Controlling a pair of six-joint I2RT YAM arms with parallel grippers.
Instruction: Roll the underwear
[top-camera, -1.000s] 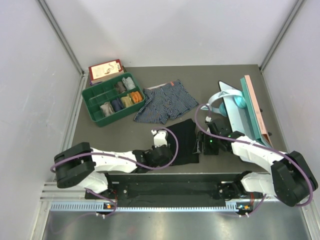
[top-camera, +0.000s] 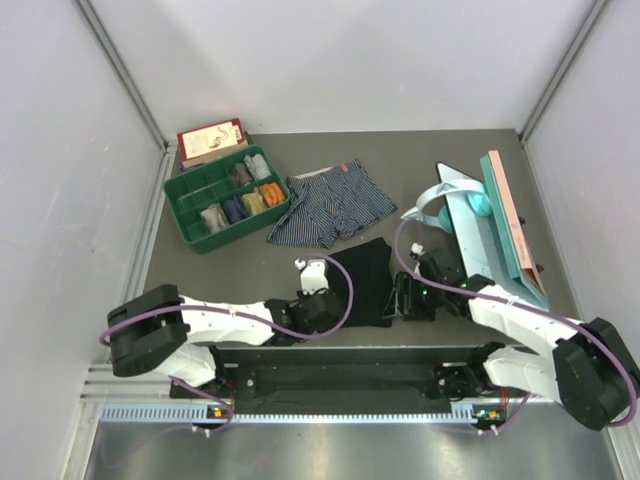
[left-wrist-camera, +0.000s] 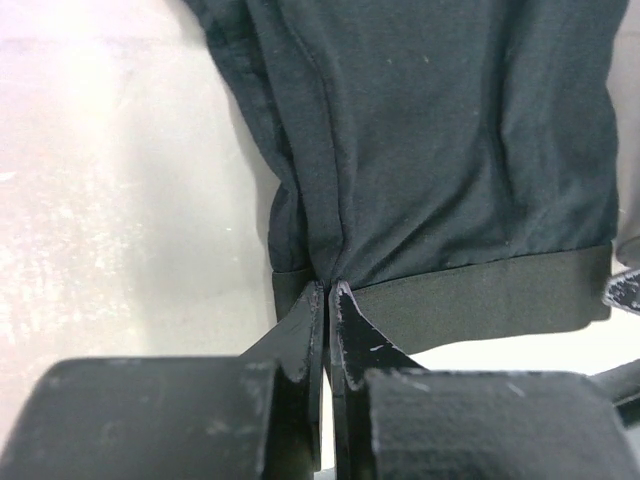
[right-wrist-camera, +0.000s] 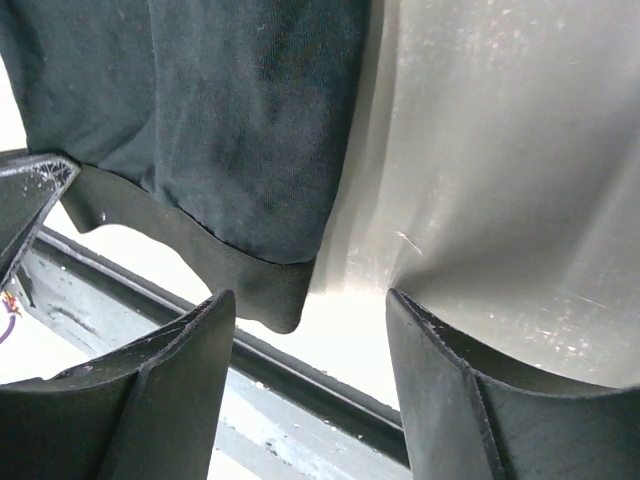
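Observation:
The black underwear (top-camera: 365, 280) lies folded on the table between both arms, its waistband (left-wrist-camera: 480, 305) toward the front. My left gripper is shut, its tips pressed down on the cloth at the left side near the band; whether fabric is between them is hidden. My right gripper stands open at the right edge of the underwear, one finger on each side of the band's end in the wrist view.
Striped shorts (top-camera: 330, 205) lie behind, beside a green bin (top-camera: 187, 195) of rolled garments. A board with headphones (top-camera: 450, 190) and books stands at the right. The table's front edge is close below the underwear.
My left gripper has shifted slightly left, and the underwear's front edge appears a little further left. The right arm has moved slightly toward the front.

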